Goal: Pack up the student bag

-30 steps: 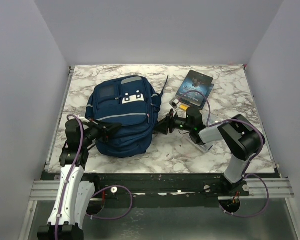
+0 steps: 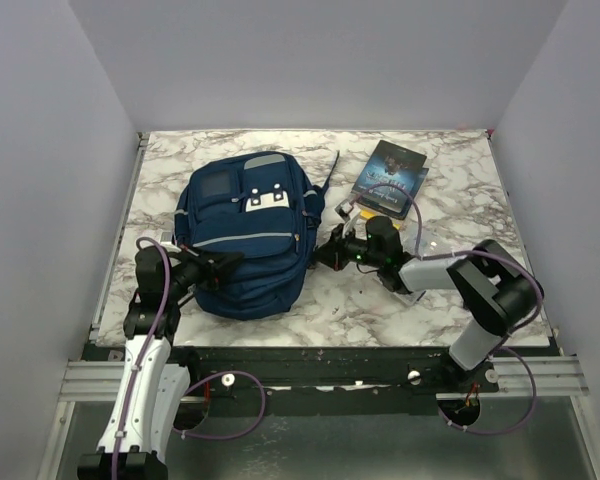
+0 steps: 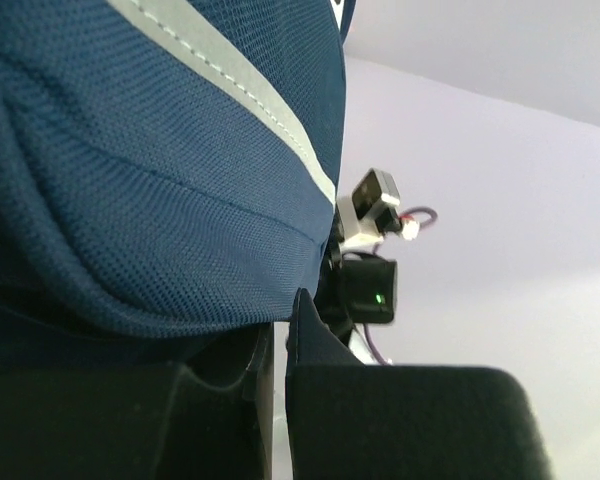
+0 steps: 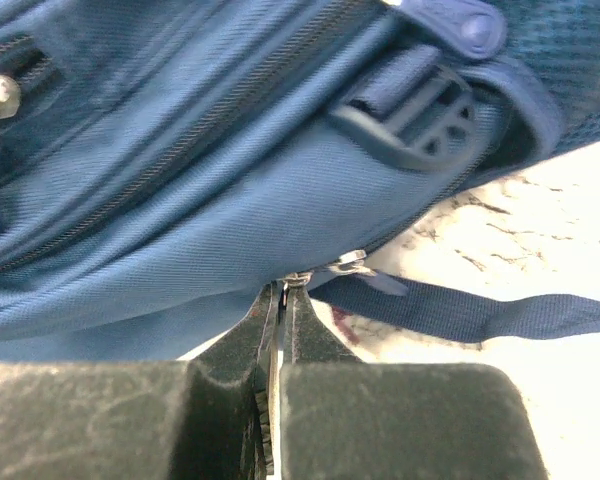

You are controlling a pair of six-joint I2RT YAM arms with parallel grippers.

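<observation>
A navy-blue student bag (image 2: 242,215) lies on the marble table, left of centre. At the bag's right side, my right gripper (image 2: 320,258) is shut on a zipper pull; in the right wrist view the fingertips meet at the small metal slider (image 4: 298,279), and the pull itself is hidden between them. A second pull (image 4: 380,281) hangs just beside it, free. My left gripper (image 2: 235,262) reaches over the bag's lower left. Seen from the left wrist, its fingers pinch the bag's fabric (image 3: 180,230), one tip in front and the other covered by cloth.
Dark-covered books (image 2: 390,170) lie at the back right, with a yellow item (image 2: 382,212) below them. Something clear (image 2: 430,243) is partly hidden under the right arm. Bare marble (image 2: 350,320) shows at the front, right of the bag.
The right gripper's fingers have closed together over the zipper pull that hung between them. The right forearm has shifted slightly rightward and outward. The left gripper has barely moved.
</observation>
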